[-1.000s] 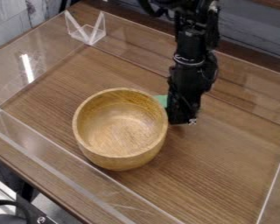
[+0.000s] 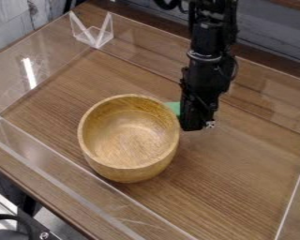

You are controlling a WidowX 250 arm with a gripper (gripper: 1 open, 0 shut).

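Note:
The black robot arm reaches down from the top centre, its gripper (image 2: 195,120) low over the wooden table, just right of a large tan oval bowl (image 2: 125,150). A small green object (image 2: 172,109) lies at the gripper's left side, by the bowl's upper right rim, partly hidden by bowl and gripper. The fingers are dark and small, and I cannot make out whether anything is between them.
A clear plastic V-shaped piece (image 2: 93,30) stands at the back left. The wooden table (image 2: 240,178) is otherwise bare to the right and left. Black cables lie at the lower left edge.
The gripper has shifted very slightly; the bowl and green object look unmoved.

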